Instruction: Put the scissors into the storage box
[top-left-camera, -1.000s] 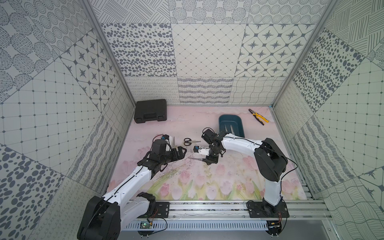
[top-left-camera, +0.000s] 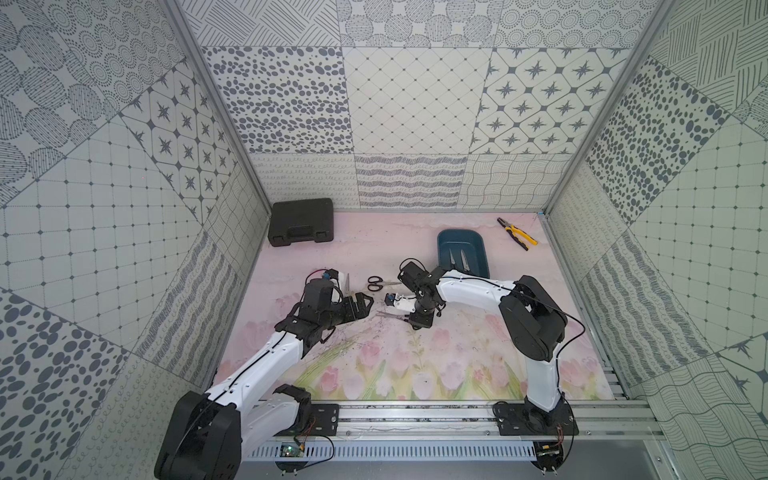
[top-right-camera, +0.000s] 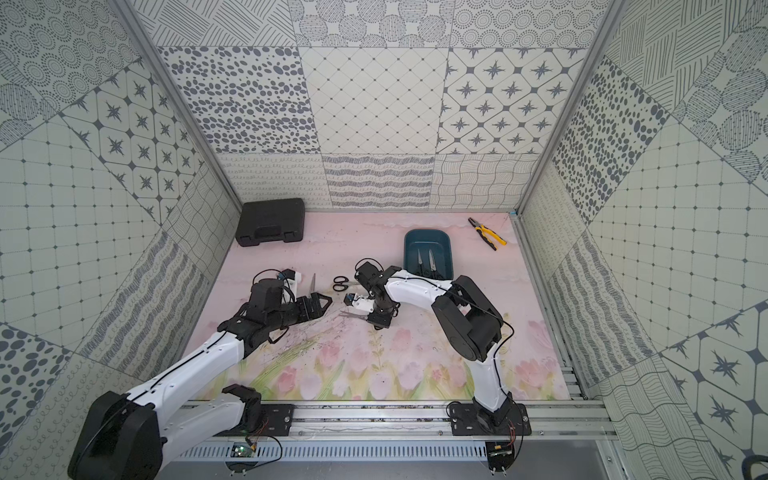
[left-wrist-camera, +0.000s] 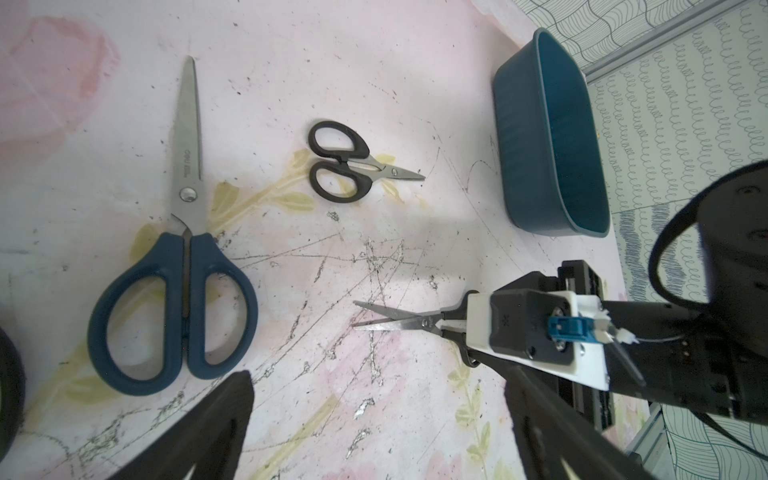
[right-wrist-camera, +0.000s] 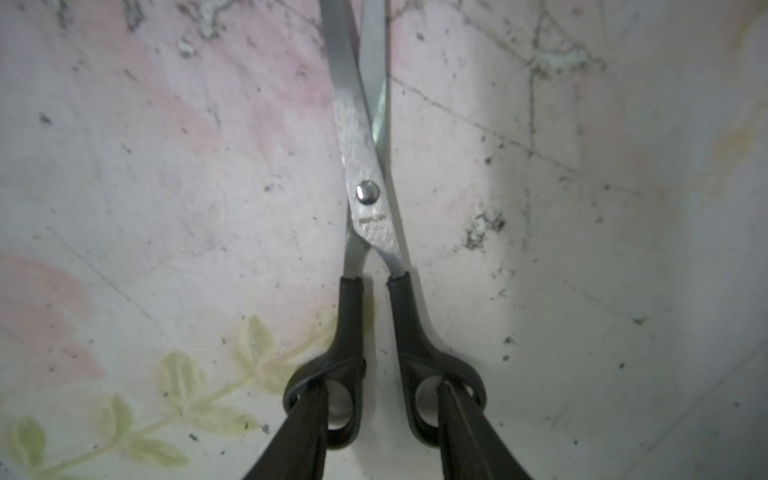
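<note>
Black-handled scissors (right-wrist-camera: 368, 192) lie with slightly parted blades directly under my right gripper, whose two open fingertips sit over the finger loops. In the left wrist view, large blue scissors (left-wrist-camera: 188, 208) and small black scissors (left-wrist-camera: 340, 180) lie flat on the table. My left gripper hangs open above the table near the blue scissors, nothing between its fingers. The teal storage box (top-left-camera: 461, 236) stands behind the right arm, with several blades showing inside it in the top views.
A black case (top-left-camera: 301, 220) lies at the back left. Yellow-black pliers (top-left-camera: 516, 232) lie at the back right. The back middle and front of the table are fairly clear; the right arm stretches across the right half.
The right arm and its gripper have shifted slightly to the left over the scissors. The left arm has not visibly moved.
</note>
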